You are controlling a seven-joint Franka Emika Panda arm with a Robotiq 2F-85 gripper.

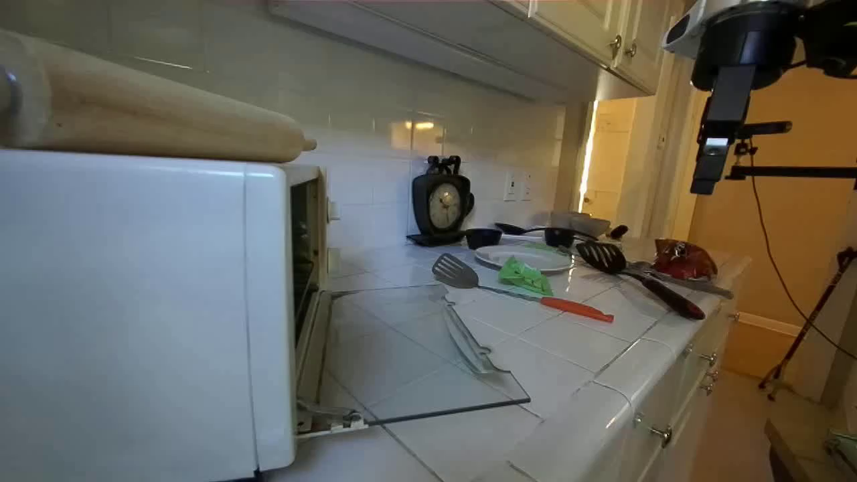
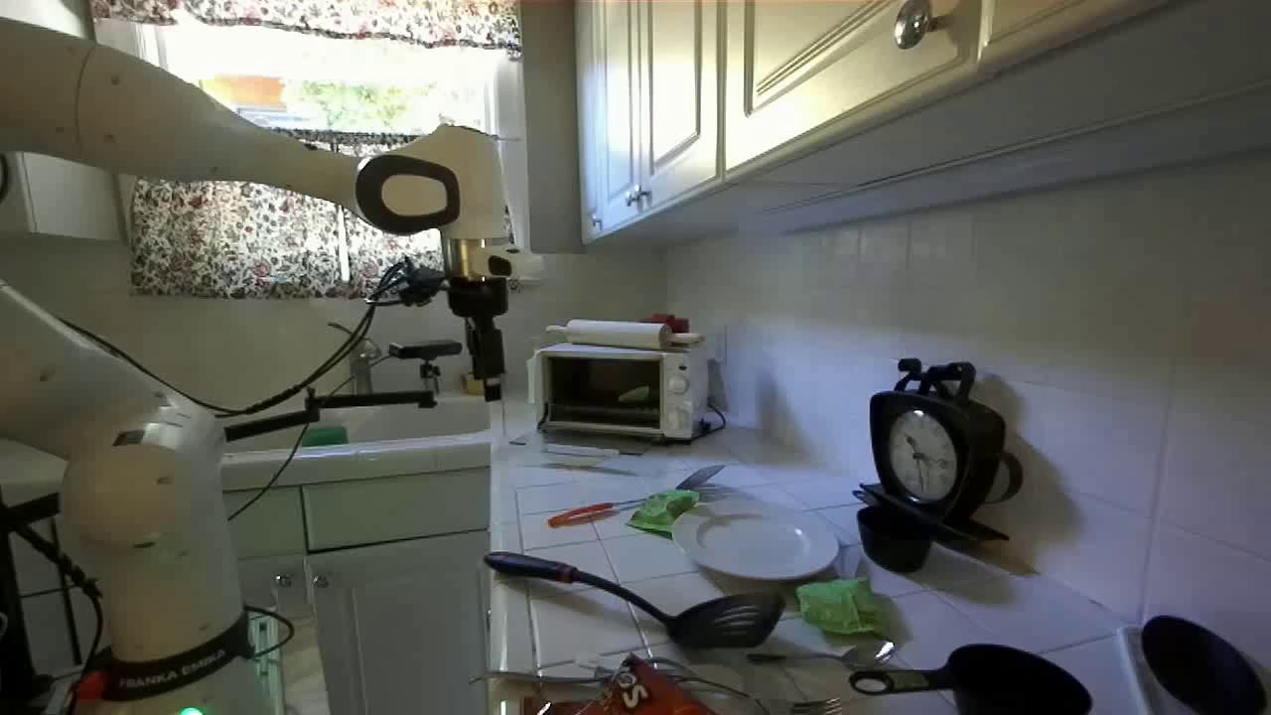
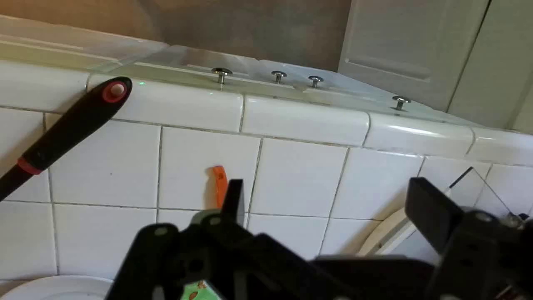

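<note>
My gripper hangs above the counter, its two black fingers wide apart and nothing between them. In exterior view 2 the gripper (image 2: 489,387) points down near the counter's front edge, well clear of everything on it. Beneath it lies a spatula with an orange handle (image 1: 576,308), beside a green packet (image 1: 526,277) and a white plate (image 2: 757,538). A black slotted turner (image 2: 727,620) rests closer to that camera, its dark handle (image 3: 70,127) showing at the left of the wrist view. The white toaster oven (image 2: 610,387) has its glass door (image 1: 410,353) lowered.
A rolling pin (image 1: 161,108) lies on top of the oven. Along the wall stands a black scale-like clock (image 2: 923,453); a black cup (image 2: 894,538), a second green packet (image 2: 840,606) and a red bag (image 1: 684,260) crowd the counter. Cabinets (image 2: 858,71) overhang it.
</note>
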